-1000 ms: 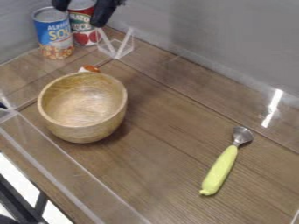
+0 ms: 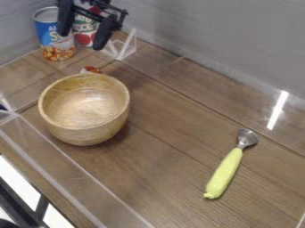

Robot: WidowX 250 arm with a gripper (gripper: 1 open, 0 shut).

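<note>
My dark gripper point(image 2: 84, 30) hangs at the top left, open, over two cans at the back corner: a blue-labelled can point(image 2: 55, 44) and a red-and-white can point(image 2: 86, 37), which it partly hides. A wooden bowl point(image 2: 84, 120) stands empty at the left of the counter, with a small orange-brown object point(image 2: 91, 69) behind it. A scoop with a pale yellow handle point(image 2: 223, 173) lies at the right.
The wooden counter point(image 2: 167, 125) is clear in the middle. Pale walls point(image 2: 215, 36) close off the back and left. A clear plastic piece stands beside the cans. The counter's edge runs along the lower left.
The gripper has shifted a little down over the cans. The bowl, cans and scoop are unmoved.
</note>
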